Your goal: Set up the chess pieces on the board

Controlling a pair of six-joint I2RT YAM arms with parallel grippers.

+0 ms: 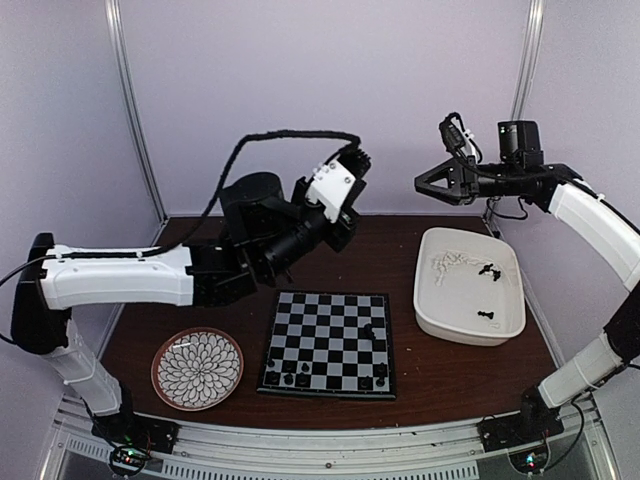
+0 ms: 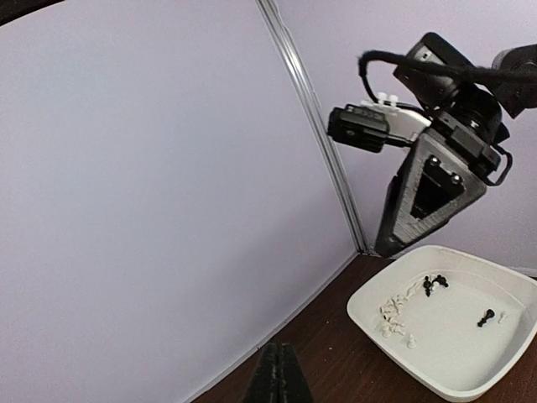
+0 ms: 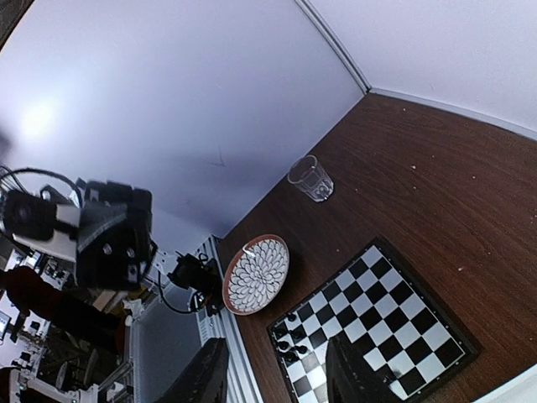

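Note:
The chessboard (image 1: 318,335) lies at the table's front centre, with several black pieces along its near edge. One dark piece (image 1: 370,332) rests on its right side, apart from those; the right wrist view also has a dark piece (image 3: 387,375) near the bottom of the board. High over the table's back, my left gripper is shut, nothing showing between its fingers. My right gripper (image 1: 418,186) is raised to the right of it and stands open and empty (image 3: 273,365). White pieces (image 1: 452,262) and a few black pieces (image 1: 489,271) lie loose in the white tub (image 1: 470,334).
Left of the board sits a patterned plate (image 1: 197,370). A clear glass (image 3: 312,178) stands on the table beyond the plate in the right wrist view; the left arm covers that area from above. Bare table (image 1: 400,240) shows behind the board.

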